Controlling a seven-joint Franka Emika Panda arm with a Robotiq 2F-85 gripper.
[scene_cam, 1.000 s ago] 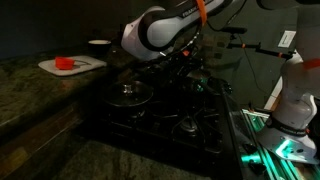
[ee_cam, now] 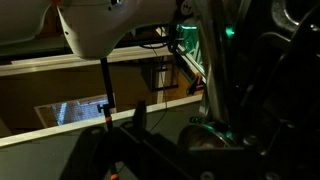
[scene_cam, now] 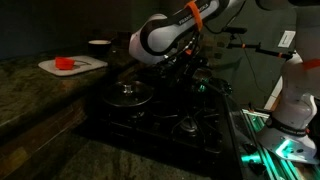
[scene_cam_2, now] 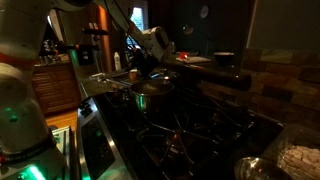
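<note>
The arm reaches over the stove from the right in exterior view 1. Its dark gripper is above the cooktop, just right of a round pan. Exterior view 2 has the same pan on the far part of the stove, close to the gripper. The gripper is open, though its fingers are hard to make out against the dark background. Nothing can be seen held in it. In the wrist view, a round metal vessel shows low, right of centre, partly covered by dark gripper parts.
A white tray with a red item lies on the back counter, near a dark pot. At the near right of exterior view 2 are a metal bowl and a clear container. Bare burner grates fill the stove's middle.
The arm's wrist has shifted slightly to the right in exterior view 1. The pan, tray and red item have stayed in place.
</note>
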